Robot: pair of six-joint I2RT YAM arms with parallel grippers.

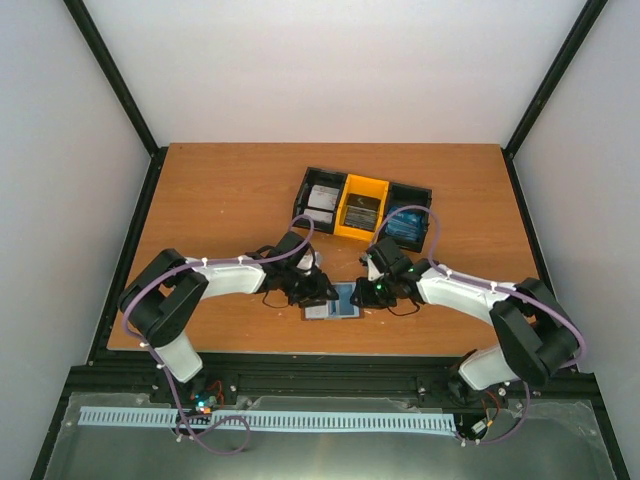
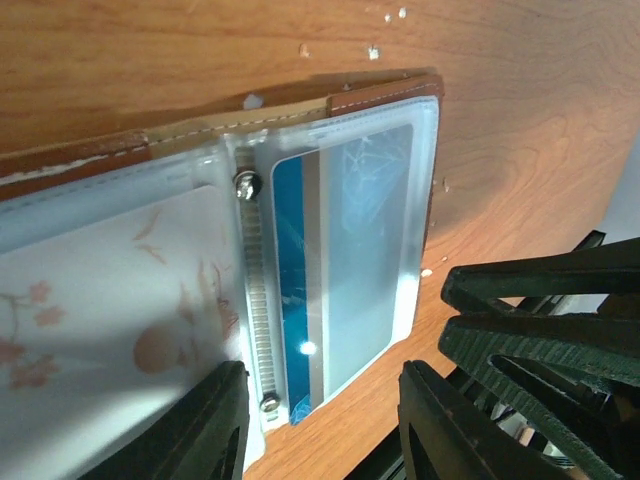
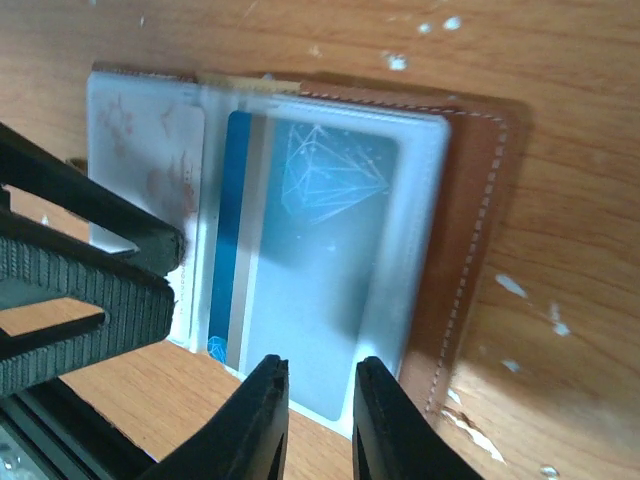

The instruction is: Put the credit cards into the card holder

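The card holder [image 1: 345, 313] lies unfolded at the front middle of the table, brown leather with clear sleeves. In its left sleeve is a white card with a floral print [image 2: 120, 310]. A blue card [image 3: 315, 230] with a dark blue band and a grey stripe lies in the right sleeve. My left gripper is open over the holder near its spine, nothing between its fingers. My right gripper stands partly open at the right sleeve's near edge, also empty. Whether its tips touch the sleeve is unclear.
Behind the holder stand three joined bins: a black one with white cards [image 1: 322, 198], a yellow bin [image 1: 361, 184] with dark cards, and a black one with blue cards [image 1: 405, 224]. The two grippers are close together. Bare wood lies at both sides.
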